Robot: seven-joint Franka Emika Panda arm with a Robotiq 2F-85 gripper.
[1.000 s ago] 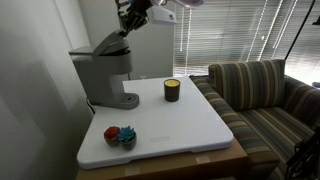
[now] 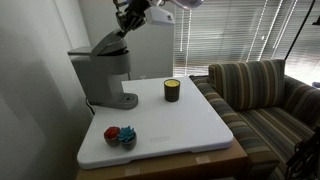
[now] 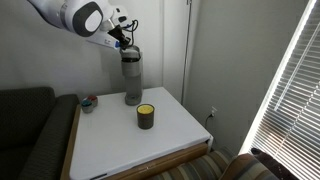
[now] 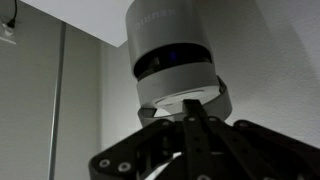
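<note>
A grey coffee machine (image 2: pixel 105 72) stands at the back left of the white table, its grey top part (image 2: pixel 109 43) tilted. My gripper (image 2: pixel 122 34) is just above that top, pointing down at it; in the second exterior view the gripper (image 3: pixel 127 45) is likewise at the top of the machine (image 3: pixel 132 75). From the wrist, the machine's rounded head (image 4: pixel 168 35) and a curved grey rim (image 4: pixel 180 88) fill the middle. The gripper is shut against or very near this rim. Whether it touches cannot be made out, and nothing shows between its fingers.
A dark cup with a yellow top (image 2: pixel 172 90) stands on the white table (image 2: pixel 180 125), right of the machine. Two small pots, one red-topped (image 2: pixel 111 134) and one teal-topped (image 2: pixel 127 138), are near the front left. A striped sofa (image 2: pixel 250 85) borders the right; the table's middle is clear.
</note>
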